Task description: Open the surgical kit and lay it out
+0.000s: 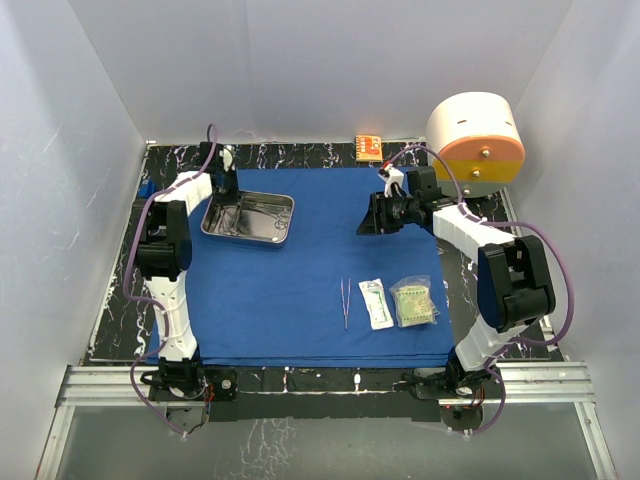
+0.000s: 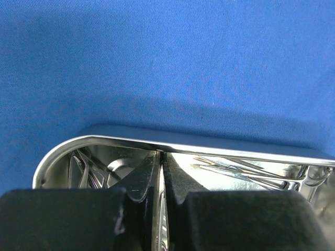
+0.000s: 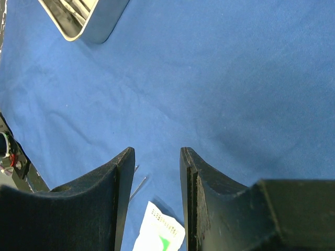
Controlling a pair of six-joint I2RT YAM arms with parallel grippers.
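A steel tray (image 1: 278,236) of scissors and clamps (image 2: 246,172) lies at the left of the blue cloth (image 1: 300,280). My left gripper (image 1: 228,192) is over the tray's far side; in the left wrist view its fingertips (image 2: 160,157) are shut at the rim, with nothing visible held between them. My right gripper (image 1: 378,215) hangs over the cloth's right half, fingers apart and empty, with a tray corner (image 3: 91,26) visible upper left in its view. Tweezers (image 1: 345,302), a white packet (image 1: 376,303) and a bagged pack of gauze (image 1: 414,300) lie at the front right.
A rounded cabinet (image 1: 475,140) with orange front stands at the back right, beside a small orange box (image 1: 368,147) at the back edge. The middle and front left of the cloth are clear.
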